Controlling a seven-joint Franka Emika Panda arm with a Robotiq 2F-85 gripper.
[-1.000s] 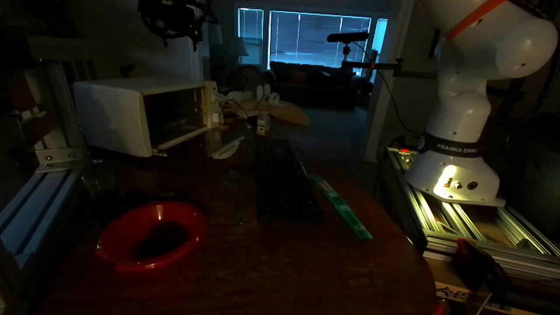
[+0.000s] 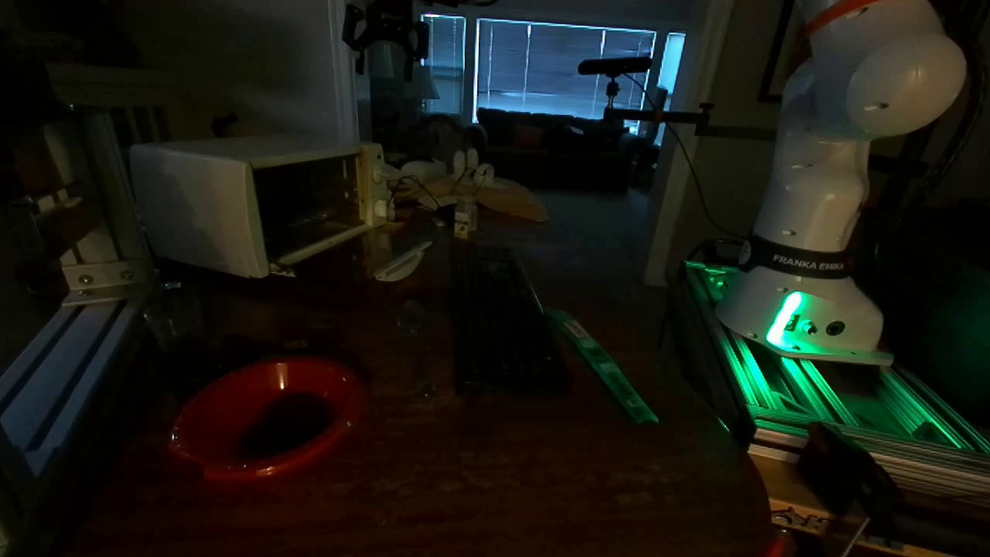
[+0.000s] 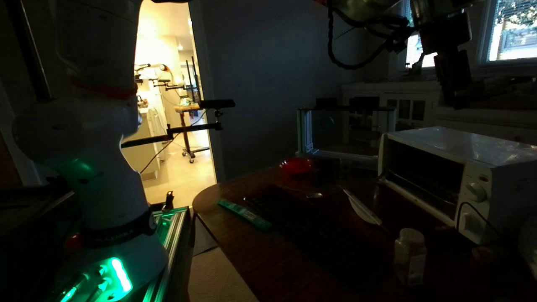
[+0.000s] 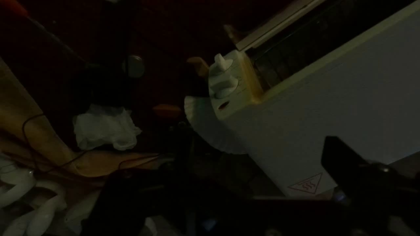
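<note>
High above the table, my gripper stands open, its two dark fingers apart with nothing visible between them. In the second exterior view the dark gripper (image 3: 455,78) hangs over the far side of the white toaster oven (image 3: 435,136). The wrist view looks down on the oven's top (image 4: 330,102) and its control knobs (image 4: 224,84). A red bowl (image 2: 209,418) with a dark inside rests at the table's near left. Mid-table lies a black keyboard (image 2: 501,320), with a green packet (image 2: 603,367) to its right.
A white curved dish (image 3: 360,206) lies before the oven, with a spoon (image 3: 314,195) farther off. A clear jar (image 3: 410,256) stands near the oven's knob end. The room is very dark.
In the first exterior view, the gripper end has shifted right and slightly up, and the upper arm has turned. The base light went from yellowish white to green. Table objects have not moved.
</note>
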